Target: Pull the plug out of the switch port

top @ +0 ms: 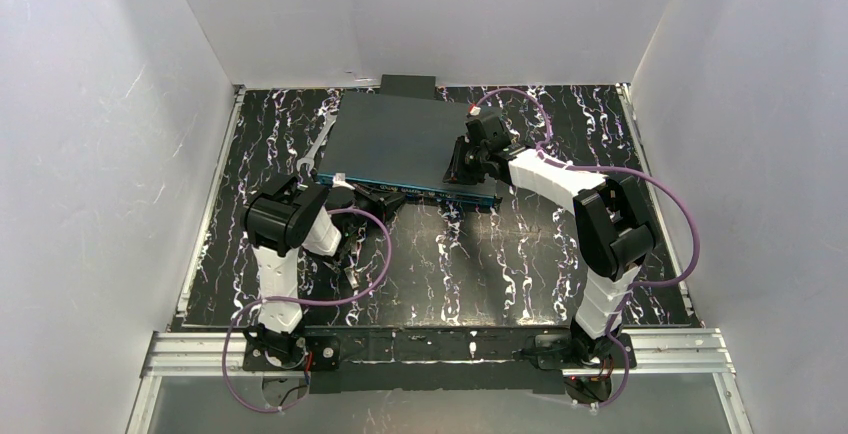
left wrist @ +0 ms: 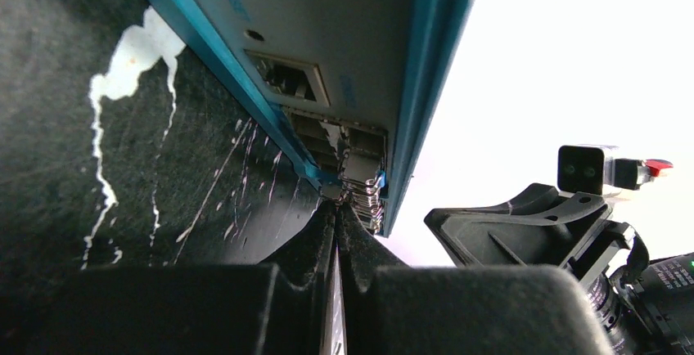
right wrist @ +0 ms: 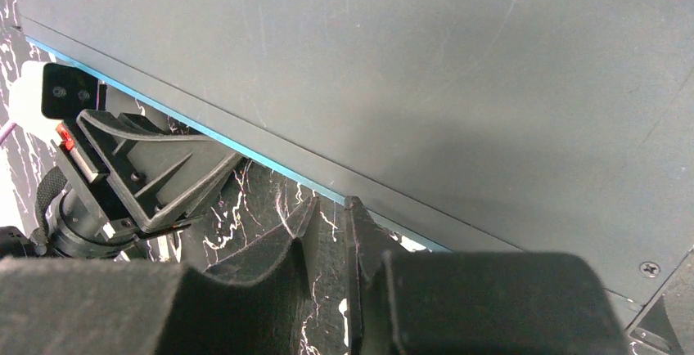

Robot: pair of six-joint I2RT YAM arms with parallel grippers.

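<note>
A grey switch (top: 390,134) with a blue-edged front lies on the marble table. In the left wrist view, its port row shows an empty port (left wrist: 286,77) and, below it, metal cages with a metal plug (left wrist: 360,167) in one. My left gripper is shut at that plug, fingertips just before it; whether they touch it is unclear. My right gripper (top: 458,169) is over the switch top near its front right. In the right wrist view its fingers stand slightly apart above the front edge, nothing seen between them.
Metal tools (top: 315,144) lie left of the switch. The table front centre (top: 440,274) is clear. Pale walls enclose the sides and back; purple cables loop along both arms.
</note>
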